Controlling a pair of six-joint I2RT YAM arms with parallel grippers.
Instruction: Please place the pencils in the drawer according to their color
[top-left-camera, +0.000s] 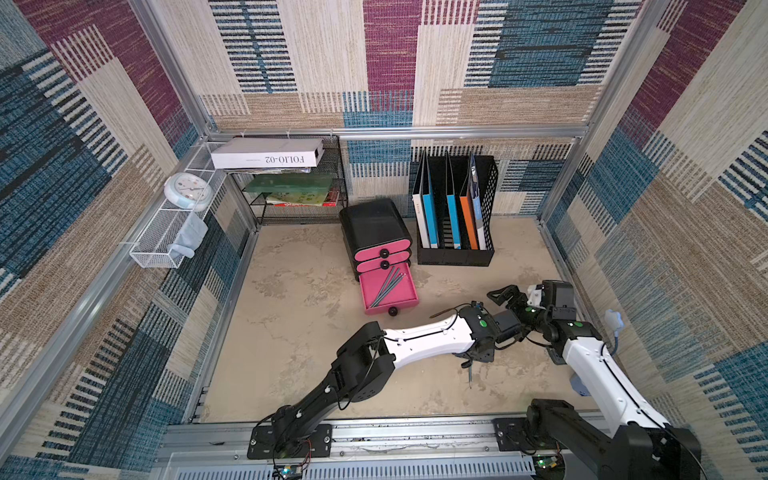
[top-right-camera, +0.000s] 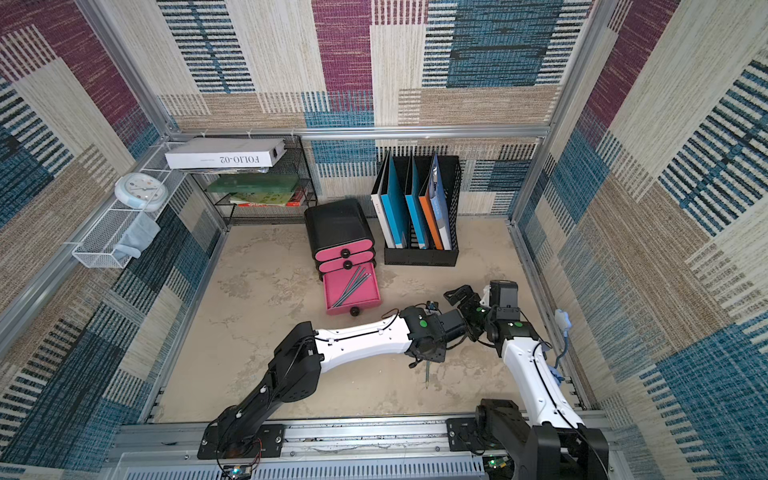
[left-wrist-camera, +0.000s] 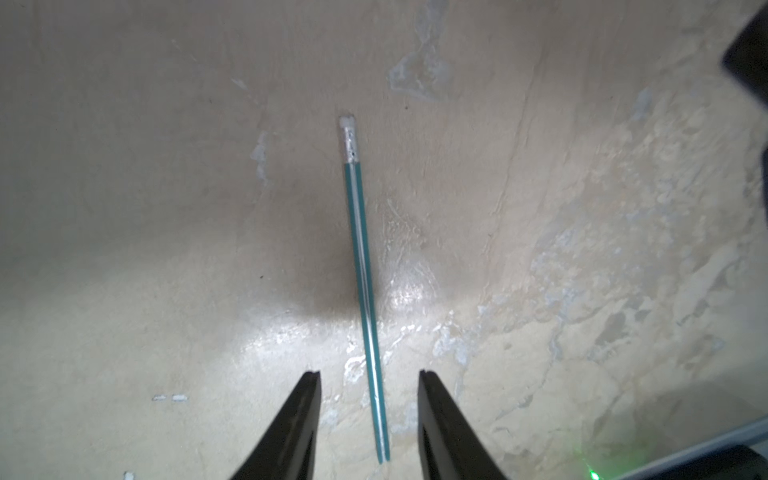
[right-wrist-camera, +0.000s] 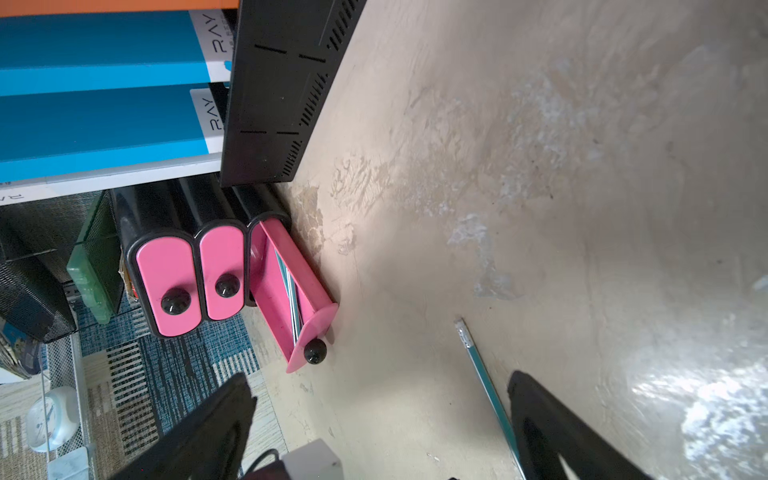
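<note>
One green pencil (left-wrist-camera: 364, 272) with a silver ferrule lies flat on the table. Above it my left gripper stands open; from this camera the pencil's lower end shows in the gap between the fingers, apart from both. In the top left view only a short end of that pencil (top-left-camera: 470, 374) shows, the rest covered by my left arm. Open too, with nothing held, my right gripper is off to the right. The lowest pink drawer (top-left-camera: 406, 299) of the black cabinet is pulled out, with several greenish pencils (top-left-camera: 389, 285) inside.
Two upper drawers (right-wrist-camera: 192, 280) are closed. Behind the table's middle stands a black file rack (top-left-camera: 454, 257) with folders. My two arms' wrists are close together at the right. Bare table (top-left-camera: 280, 320) lies left of the cabinet.
</note>
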